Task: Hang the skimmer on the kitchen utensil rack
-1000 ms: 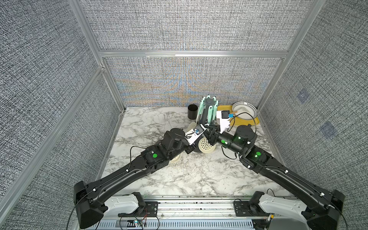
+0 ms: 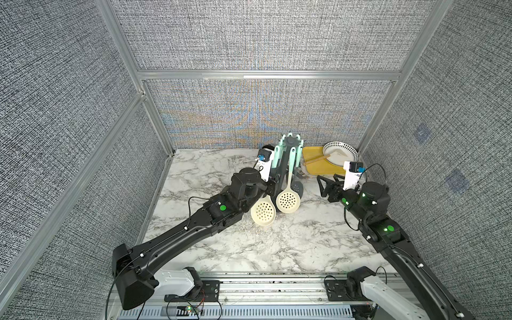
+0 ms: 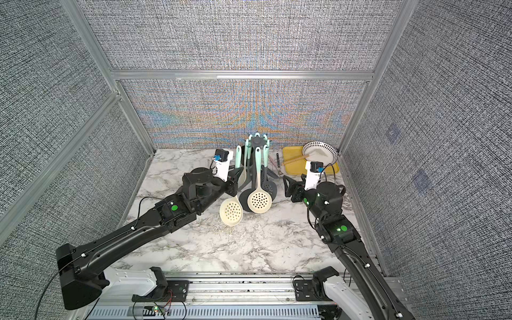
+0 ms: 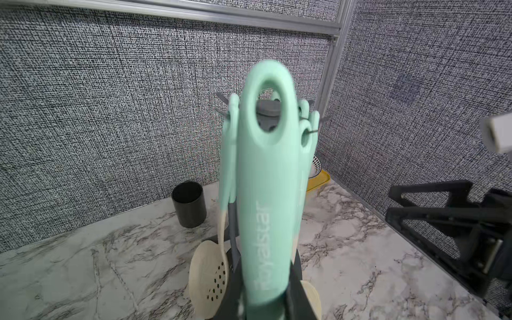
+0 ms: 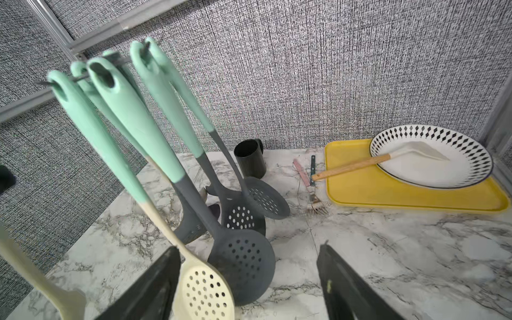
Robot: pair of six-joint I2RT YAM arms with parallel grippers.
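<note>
The cream skimmer (image 3: 231, 212) hangs upright from my left gripper (image 3: 233, 181), which is shut on its mint handle (image 4: 266, 213); the handle's hole stands at the top in the left wrist view, in front of the rack. The rack (image 3: 258, 141) carries several mint-handled utensils, with another cream skimmer (image 3: 259, 200) at the front. My right gripper (image 3: 290, 185) stands part open to the right of the rack, nothing between its blurred fingers in the right wrist view.
A black cup (image 5: 249, 160) stands behind the rack. A yellow tray (image 5: 405, 198) with a patterned plate (image 5: 458, 165) and wooden-handled spatula sits at back right, near a fork (image 5: 318, 207). The front marble is clear.
My left gripper has lifted and moved toward the back with the skimmer, which now hangs more in view. My right gripper has drawn away to the right of the rack.
</note>
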